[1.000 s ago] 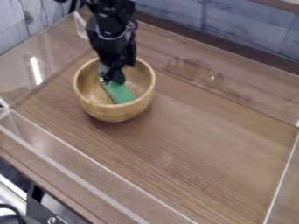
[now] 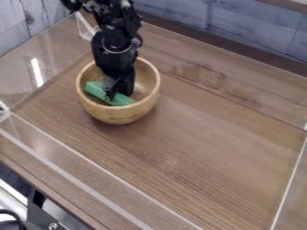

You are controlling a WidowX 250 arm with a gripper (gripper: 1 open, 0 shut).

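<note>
A wooden bowl (image 2: 120, 113) stands on the left half of the table, holding a green object (image 2: 106, 92). My black gripper (image 2: 120, 83) reaches down from above into the bowl, over the green object. Its fingertips are dark and partly hidden against the bowl's contents, so whether anything is between them is hard to see.
The wooden table (image 2: 216, 153) is clear to the right and in front of the bowl. A pale, translucent item lies at the far left edge, near the wall. Dark cables show at the lower left corner, off the table.
The gripper has moved lower into the bowl since a second ago. The green object appears shifted toward the left of the bowl.
</note>
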